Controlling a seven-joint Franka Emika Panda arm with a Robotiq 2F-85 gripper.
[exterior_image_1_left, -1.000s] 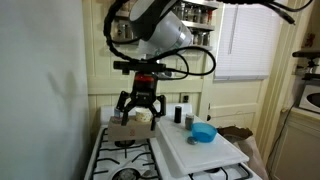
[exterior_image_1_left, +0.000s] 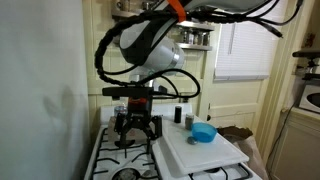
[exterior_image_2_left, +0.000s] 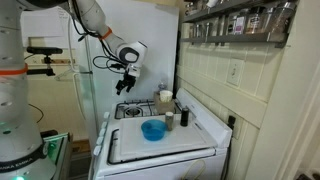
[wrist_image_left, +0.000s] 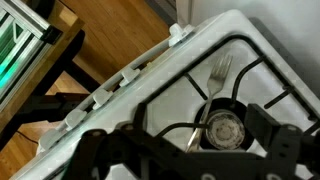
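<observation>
My gripper (exterior_image_1_left: 138, 134) hangs open over the left side of the white stove, with its fingers pointing down. In exterior view 2 the gripper (exterior_image_2_left: 127, 86) is at the stove's far end, above the burners. From the wrist, a metal fork (wrist_image_left: 218, 76) lies over the black grate beside a round burner (wrist_image_left: 226, 130). The fork sits between and ahead of my spread fingers, apart from them, and a black prong of the grate crosses its handle. Nothing is held between the fingers. On the white board covering part of the stove stands a blue bowl (exterior_image_1_left: 204, 132), also seen as a bowl (exterior_image_2_left: 153, 130) in exterior view 2.
Stove knobs (wrist_image_left: 130, 75) line the front edge. A dark jar (exterior_image_1_left: 178, 114) and a shorter canister (exterior_image_1_left: 189, 121) stand at the back. The white board (exterior_image_2_left: 150, 148) has free room around the bowl. Shelves of jars (exterior_image_2_left: 237, 22) hang on the wall.
Over the last second my gripper has come lower and toward the front of the stove. Between about a second ago and now it has moved lower. The bowl and jars stay put.
</observation>
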